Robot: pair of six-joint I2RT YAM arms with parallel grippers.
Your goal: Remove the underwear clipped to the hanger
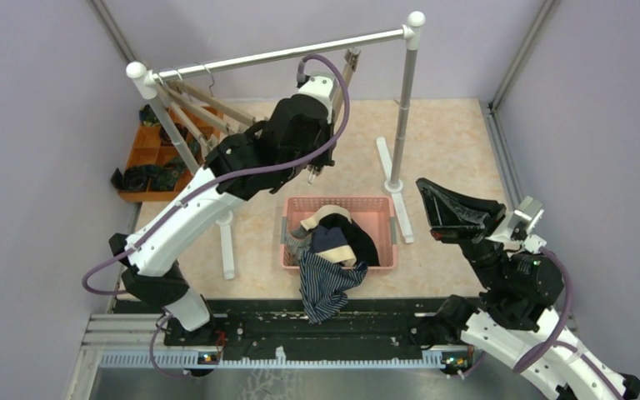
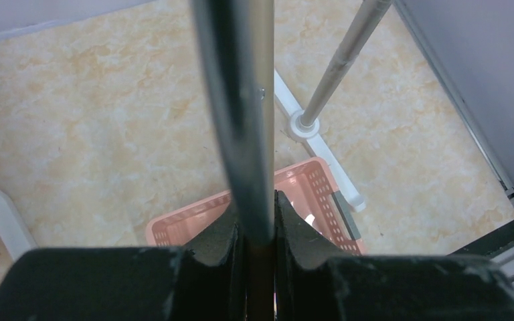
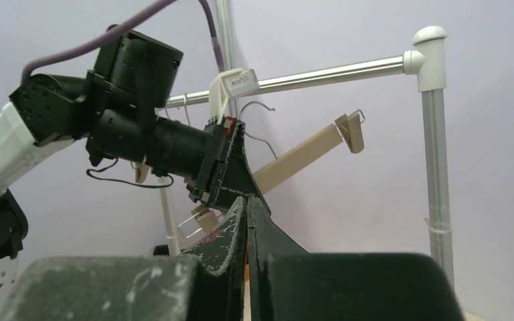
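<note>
A wooden hanger (image 3: pixel 301 157) with clips at its ends is tilted in the air, its bar bare of any garment in the right wrist view. My left gripper is shut around its pale bar, which runs between the fingers in the left wrist view. The hook (image 3: pixel 260 105) appears apart from the rack rail. Garments of navy, cream and black (image 1: pixel 330 237) lie piled in the pink basket (image 1: pixel 383 218), and a striped cloth (image 1: pixel 325 287) hangs over its front. To the right, my right gripper is shut, with nothing visible between its fingertips.
The metal rail (image 1: pixel 300 57) spans the back on white-footed posts. Several wooden hangers (image 1: pixel 196 104) hang at its left end, above an orange tray (image 1: pixel 146 154) holding dark cloth. Right of the basket, the floor is fairly clear.
</note>
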